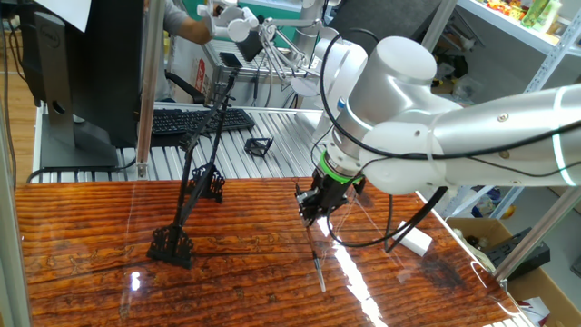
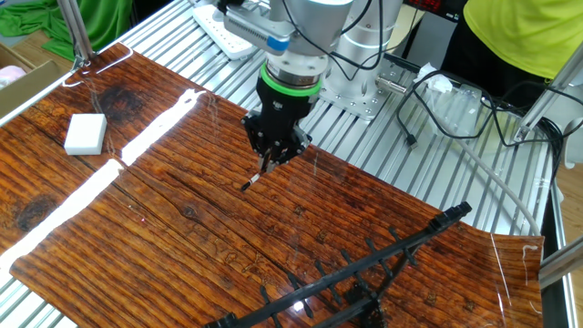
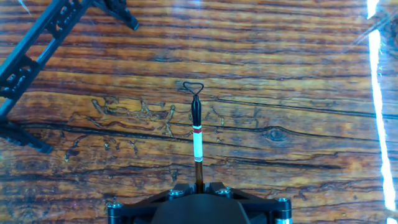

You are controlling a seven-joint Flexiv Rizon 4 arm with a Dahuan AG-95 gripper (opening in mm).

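Note:
A slim brush-like tool (image 3: pixel 198 144) points away from my gripper in the wrist view. It has a brown handle, a pale band with red, a black section and a thin wire-like loop (image 3: pixel 193 85) at its far end. My fingers are closed on the handle, whose rear end is hidden by the gripper. In exterior view 1 the tool (image 1: pixel 318 268) slants down from the gripper (image 1: pixel 311 218) over the table. Exterior view 2 shows its dark tip (image 2: pixel 246 187) below the gripper (image 2: pixel 266 153); whether it touches the wood cannot be told.
A black rack with two long bars (image 1: pixel 192 186) stands on the glossy wooden table (image 1: pixel 86 227), well apart from the tool. A white block (image 2: pixel 86 134) lies towards the opposite side. Bare wood surrounds the tool. Cables (image 1: pixel 381 238) hang from the arm near the tabletop.

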